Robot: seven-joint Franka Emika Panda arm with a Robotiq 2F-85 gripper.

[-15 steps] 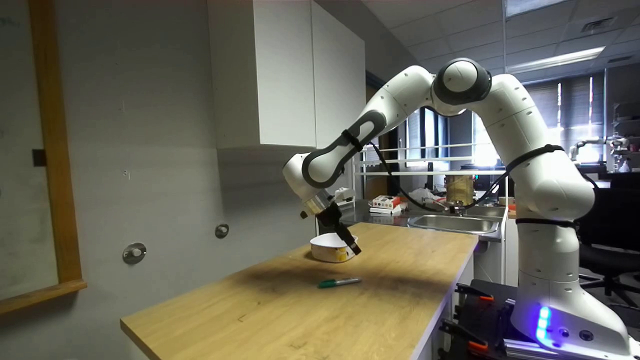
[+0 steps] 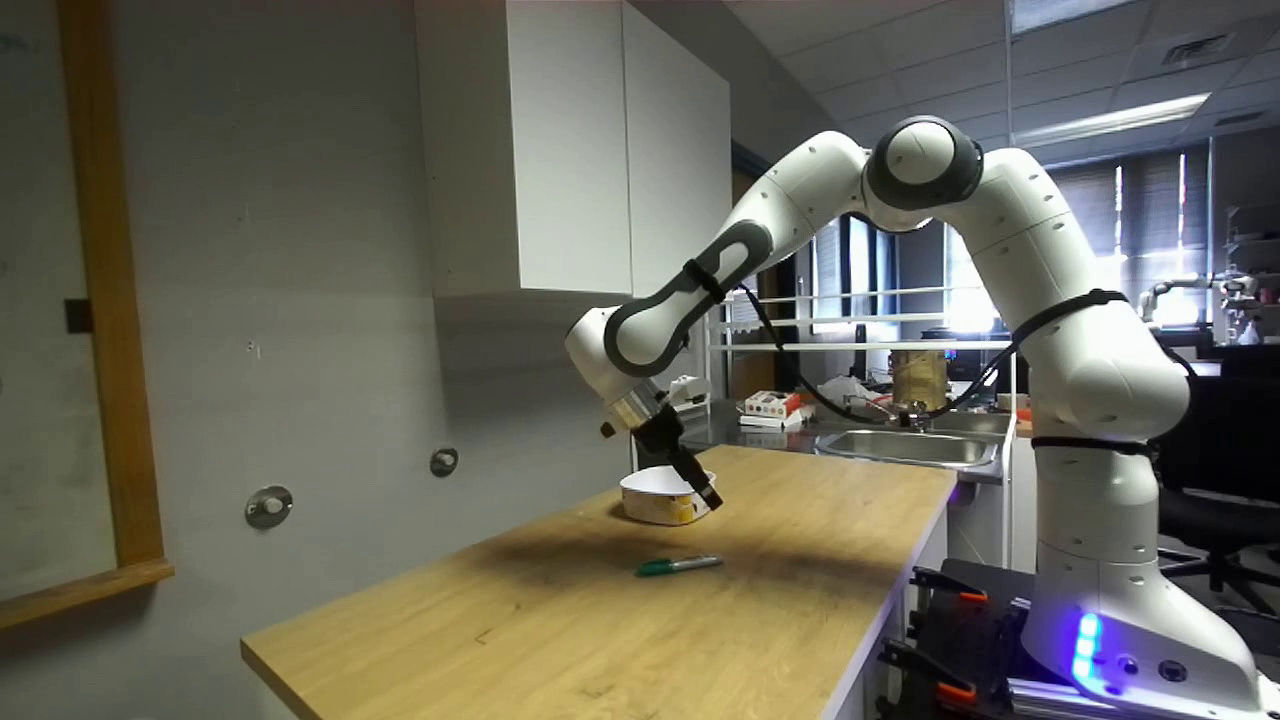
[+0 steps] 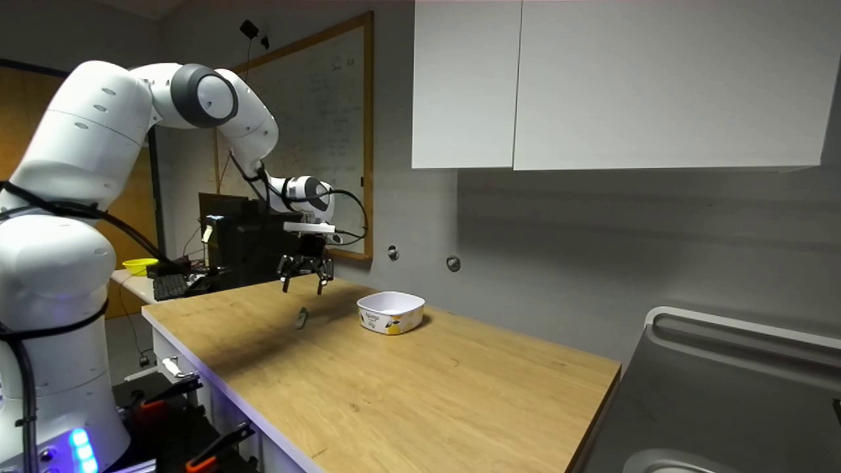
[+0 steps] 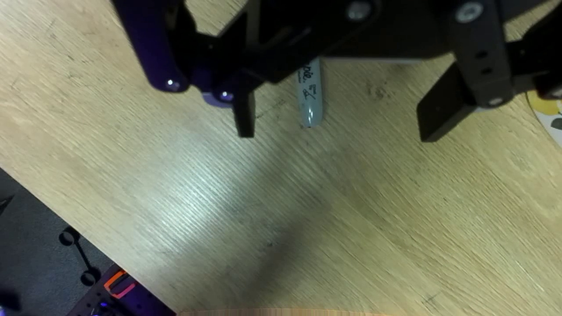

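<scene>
A marker with a green cap (image 2: pixel 679 565) lies flat on the wooden counter. Its grey barrel (image 4: pixel 311 95) shows between the spread fingers in the wrist view, and the cap end is hidden there behind the gripper's body. My gripper (image 3: pixel 303 288) hangs above the counter over the marker, tilted, open and empty, with a clear gap below its fingertips. A white bowl (image 3: pixel 391 306) with a lemon print stands upright near the wall, beside the gripper and apart from it. Only a sliver of the bowl's printed side (image 4: pixel 548 113) appears at the right edge of the wrist view.
White cabinets (image 3: pixel 623 87) hang on the wall above the counter (image 3: pixel 441 378). Clamps (image 2: pixel 936 672) sit by the arm's base, off the counter's edge. A sink (image 2: pixel 908 448) lies beyond the far end. Much of the counter is bare.
</scene>
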